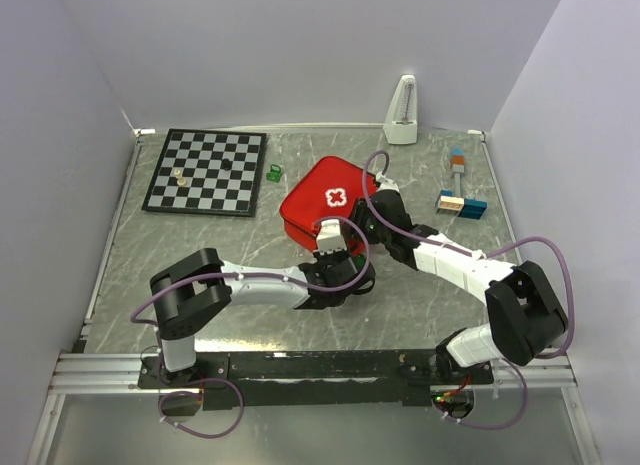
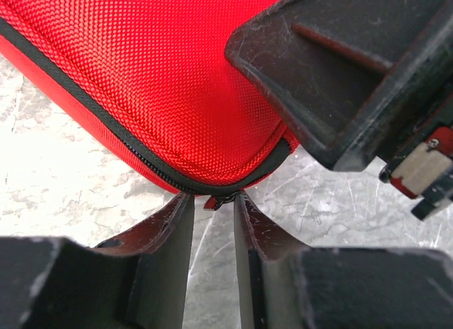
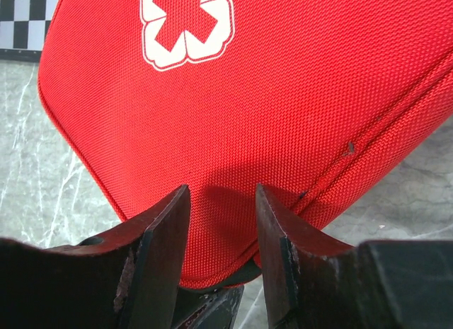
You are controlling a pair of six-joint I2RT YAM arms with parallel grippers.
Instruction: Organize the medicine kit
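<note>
The medicine kit point(image 1: 325, 190) is a red fabric case with a white cross emblem, lying closed on the table. Its black zipper point(image 2: 134, 141) curves around the near corner in the left wrist view, where a small zipper pull point(image 2: 212, 203) hangs. My left gripper is at that corner, its fingertips parted by a narrow gap with the pull showing between or just behind them; whether they touch it is unclear. My right gripper stands open over the kit's top near the same corner. One of its dark fingers point(image 2: 318, 74) appears against the red fabric in the left wrist view.
A chessboard point(image 1: 205, 172) lies at the back left, with a small green object point(image 1: 274, 173) beside it. A white metronome point(image 1: 402, 110) stands at the back, and blue-and-orange blocks point(image 1: 461, 204) are at the right. Both grippers are close together at the kit's corner.
</note>
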